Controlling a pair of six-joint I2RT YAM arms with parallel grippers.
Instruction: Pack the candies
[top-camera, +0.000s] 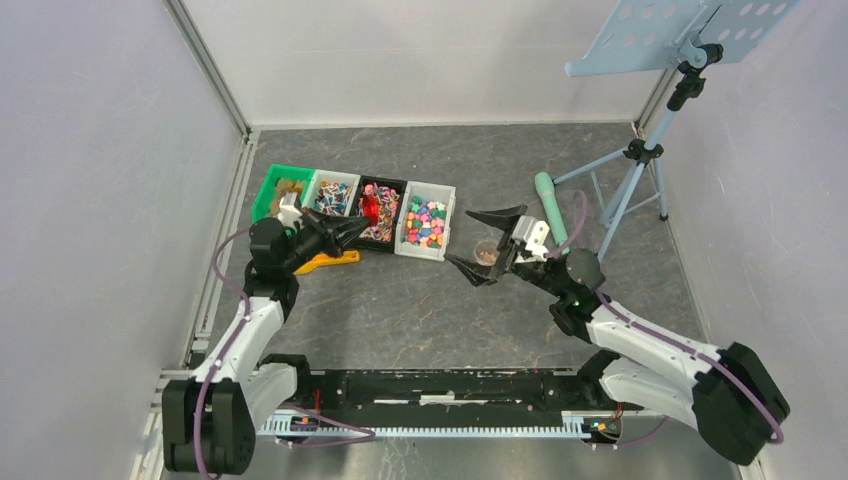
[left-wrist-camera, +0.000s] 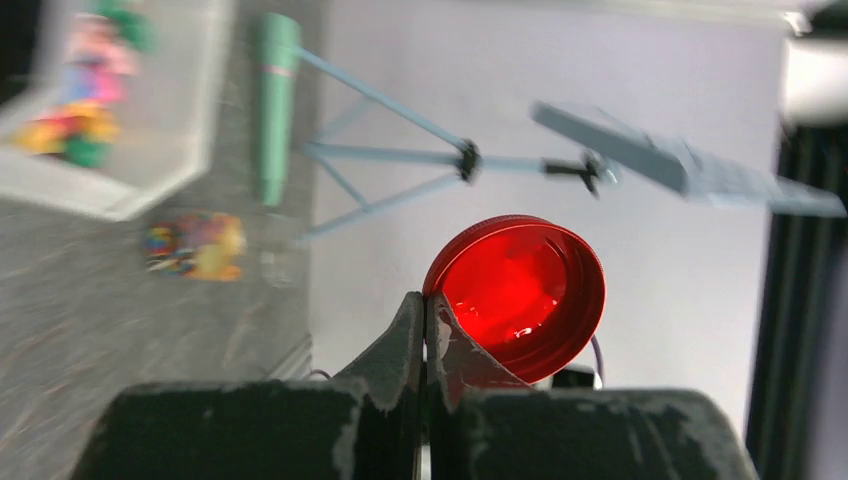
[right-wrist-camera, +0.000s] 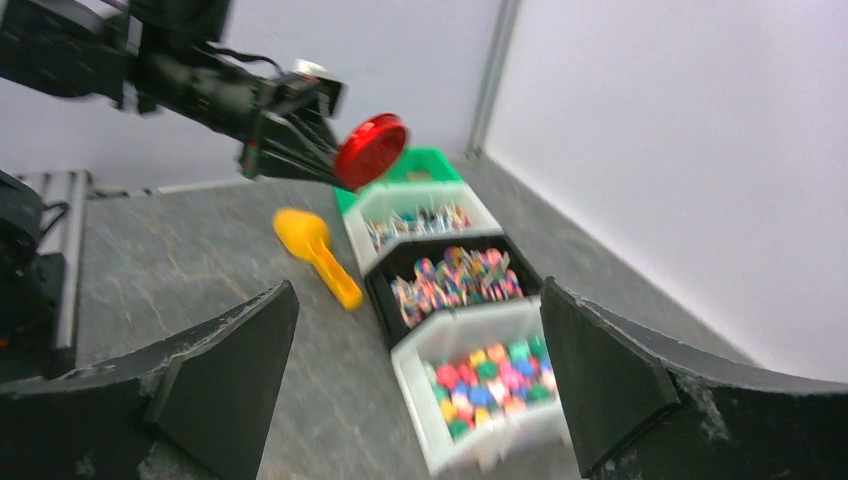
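Observation:
A red lid (left-wrist-camera: 520, 295) is pinched at its rim by my left gripper, shut and raised. From above, the lid (top-camera: 370, 209) hangs over the black bin (top-camera: 401, 187). My right gripper (top-camera: 466, 239) is spread wide, its fingers above and around the spot where the clear jar (top-camera: 487, 252) with a few candies stands; whether they touch it cannot be told. Nothing shows between the right fingers in the right wrist view. Candies fill a green bin (top-camera: 268, 186), a grey bin (top-camera: 323, 174), the black one and a white bin (top-camera: 440, 191).
A yellow scoop (top-camera: 340, 257) lies in front of the bins, partly under the left arm. Back right are a green cylinder (top-camera: 549, 205) and a blue tripod stand (top-camera: 627, 192). The floor's front middle is clear.

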